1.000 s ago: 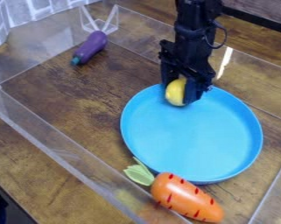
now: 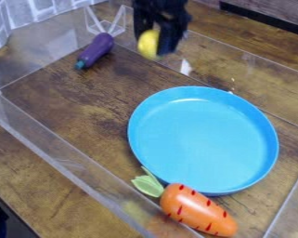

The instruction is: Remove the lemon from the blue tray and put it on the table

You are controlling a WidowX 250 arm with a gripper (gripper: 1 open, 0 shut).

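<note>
The yellow lemon [image 2: 148,43] is held up near the top of the camera view, with my dark gripper [image 2: 151,37] shut on it. Motion blur softens the gripper, and its fingers partly cover the fruit. Lemon and gripper appear beyond the far rim of the round blue tray [image 2: 203,139], to its upper left in the picture. Nothing lies in the tray. How high the lemon hangs above the table cannot be told exactly.
A purple eggplant [image 2: 97,50] lies left of the gripper. An orange carrot [image 2: 199,210] with a green top rests at the tray's near edge. Clear plastic walls [image 2: 83,163] bound the left side. Brown table [image 2: 71,102] is bare left of the tray.
The gripper has risen and moved away from the tray's far edge, toward the upper left of the picture, carrying the lemon with it. Tray, carrot and eggplant have stayed put.
</note>
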